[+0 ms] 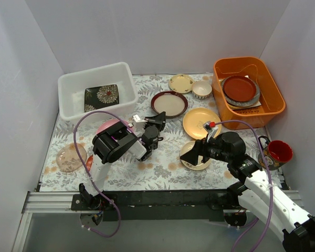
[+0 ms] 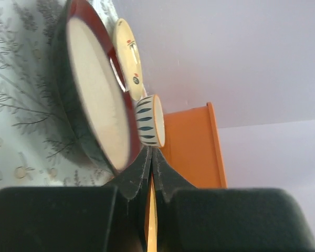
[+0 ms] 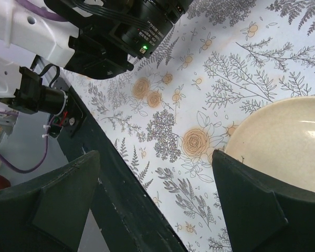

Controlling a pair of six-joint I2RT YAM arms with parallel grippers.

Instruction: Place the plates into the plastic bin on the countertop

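Note:
A brown-rimmed plate with a cream centre (image 1: 169,104) lies on the cloth. My left gripper (image 1: 163,117) is beside its near edge. In the left wrist view the fingers are shut with bare tips, and the plate (image 2: 97,86) is outside them, to the left. A yellow plate (image 1: 201,122) is right of it, with a small floral plate (image 1: 180,83) behind. My right gripper stands open and empty above a cream plate (image 3: 283,142). The white bin (image 1: 97,72) contains a dark flowered plate (image 1: 104,96); the orange bin (image 1: 281,107) has several stacked plates.
A small bowl (image 1: 201,89) is near the orange bin. A red mug (image 1: 279,151) stands at far right. On the left lie a clear plate (image 1: 69,158) and a pink plate partly under the left arm. The cloth's front middle is bare.

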